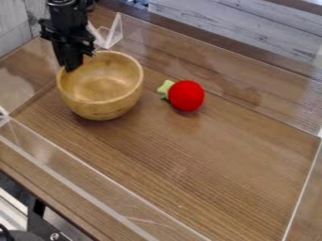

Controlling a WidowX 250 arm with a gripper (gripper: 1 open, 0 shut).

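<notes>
A tan wooden bowl (105, 94) sits at the left of the wooden table, tilted slightly, with its far-left rim under my black gripper (70, 58), which comes in from the top left and is shut on that rim. The fingertips are small and partly dark against the bowl's edge. Right of the bowl lies a red round object (187, 96), with a small light-green piece (165, 88) beside it on its left.
The right and front of the table (214, 179) are clear. A light, clear object (105, 33) stands behind the gripper at the top. The table's edges show along the left and right.
</notes>
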